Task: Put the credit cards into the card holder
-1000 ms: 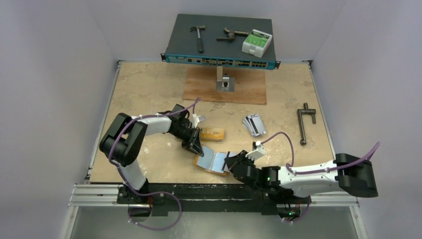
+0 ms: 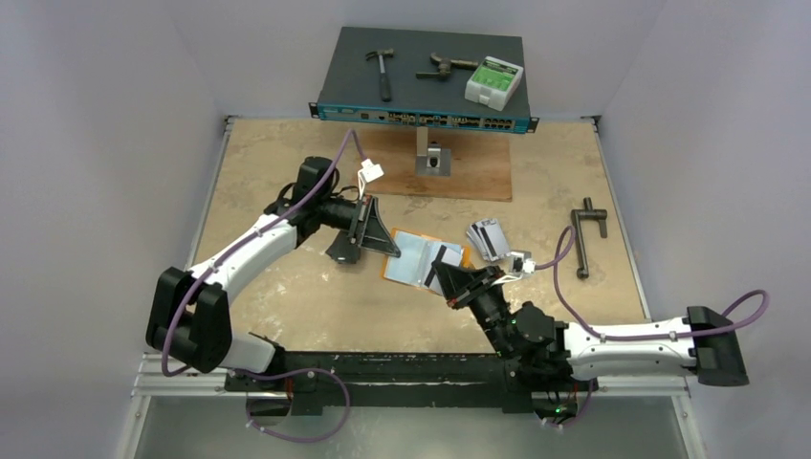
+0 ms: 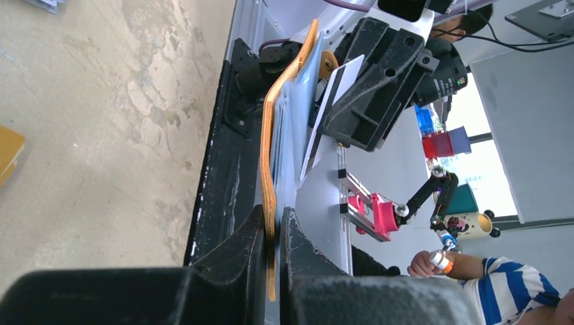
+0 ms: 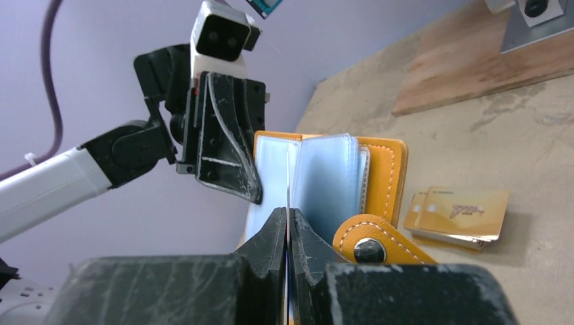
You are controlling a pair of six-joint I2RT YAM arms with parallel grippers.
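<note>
My left gripper is shut on one side of the opened card holder, which has an orange leather cover and pale clear sleeves. The holder hangs above the table, seen edge-on in the left wrist view. Between the closed fingers of my right gripper is a thin white credit card with a dark stripe. That card lies close along the sleeves; whether its edge is inside one cannot be told. A gold card pile rests on the table, hidden from above, and a striped grey pile lies to the right.
At the back, a wooden board with a metal stand supports a dark rack unit carrying hammers and a white box. A metal tool lies far right. The front left of the table is clear.
Both arms have moved away from the table's front edge, carrying holder and card with them. The holder now covers the gold pile in the top view. The grey pile has not moved.
</note>
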